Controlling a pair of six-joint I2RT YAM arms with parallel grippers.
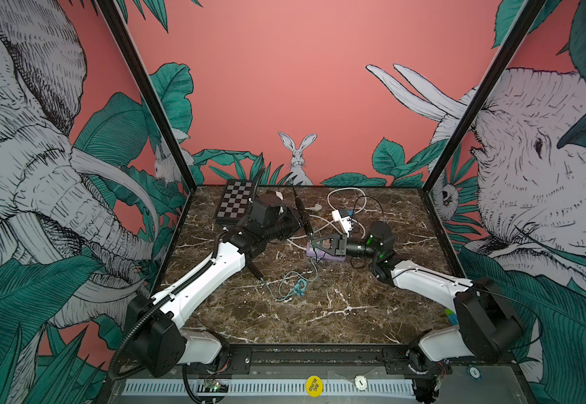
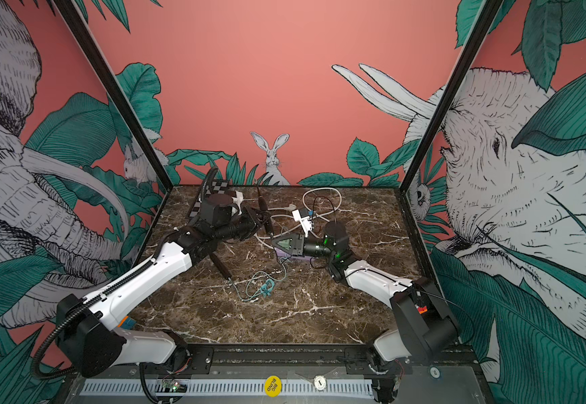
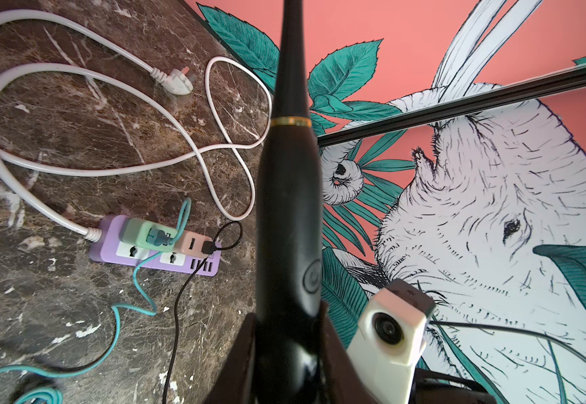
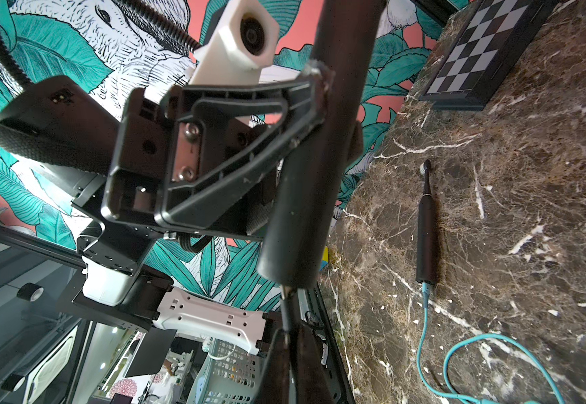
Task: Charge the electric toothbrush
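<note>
A black electric toothbrush with a gold ring stands tilted in my left gripper, which is shut on its handle; in the right wrist view the handle's base [image 4: 293, 262] points down. Just below that base, my right gripper is shut on the thin black charging plug [image 4: 288, 308]. The plug's tip meets the base's end; whether it is seated cannot be told. A black cable [image 3: 179, 303] runs from an adapter on the purple power strip [image 3: 109, 242]. Both grippers hover close together above the table in the top left view.
Another black toothbrush [image 4: 426, 235] lies on the table with a teal cable [image 4: 420, 343] at its base. That cable is coiled near the front middle. A checkered board sits at the back left. A white power cord [image 3: 57, 67] loops behind the strip.
</note>
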